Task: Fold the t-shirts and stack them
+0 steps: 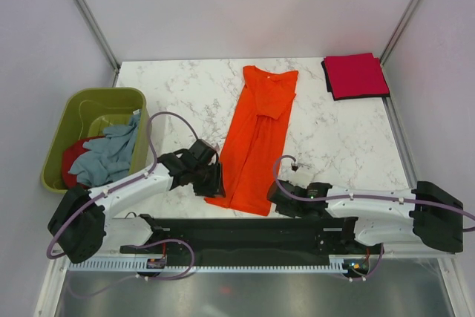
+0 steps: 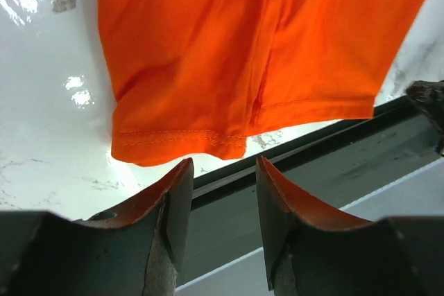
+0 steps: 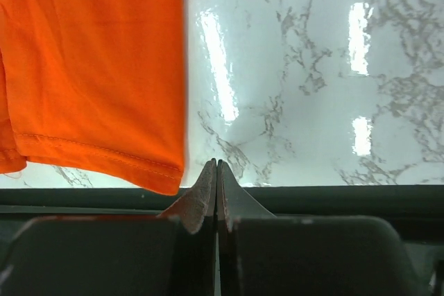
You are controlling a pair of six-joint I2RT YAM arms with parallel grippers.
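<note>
An orange t-shirt [image 1: 260, 128], folded lengthwise into a long strip, lies on the marble table with its hem at the front edge. My left gripper is open just off the hem's left part, its fingers empty. At the hem's right corner, my right gripper is shut with nothing between its fingers; the cloth lies to the left of the tips. A folded red t-shirt [image 1: 355, 76] lies flat at the table's back right, over something dark.
A green bin [image 1: 136, 102] at the left holds blue-grey cloth [image 1: 111, 155] and red cloth [image 1: 74, 155]. The marble table [image 1: 338, 139] is bare between the orange shirt and the red one. A dark rail [image 1: 245, 235] runs along the front.
</note>
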